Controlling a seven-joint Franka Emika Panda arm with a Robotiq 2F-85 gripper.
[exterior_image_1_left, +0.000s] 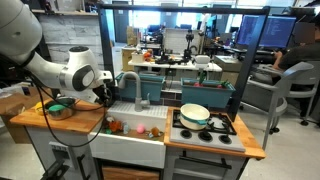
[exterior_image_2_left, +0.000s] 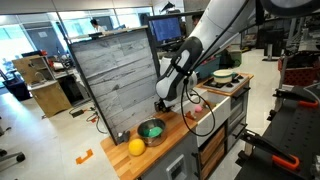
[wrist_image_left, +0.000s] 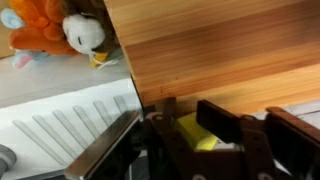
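Observation:
My gripper reaches in from the bottom of the wrist view, above the corner where the wooden counter (wrist_image_left: 230, 45) meets the white sink edge. A yellow object (wrist_image_left: 195, 130) shows between its dark fingers; whether they grip it cannot be told. In exterior view 1 the gripper (exterior_image_1_left: 101, 97) hangs low over the counter's right end, beside the sink (exterior_image_1_left: 140, 148). In exterior view 2 it is small, and its fingertips are hard to make out.
Soft toys, among them an orange one (wrist_image_left: 40, 38), lie in the sink. A metal pot (exterior_image_2_left: 151, 129) with something green inside and a yellow-orange ball (exterior_image_2_left: 136, 147) rest on the counter's other end. A faucet (exterior_image_1_left: 139, 90) rises behind the sink; a pot (exterior_image_1_left: 195, 115) stands on the stove.

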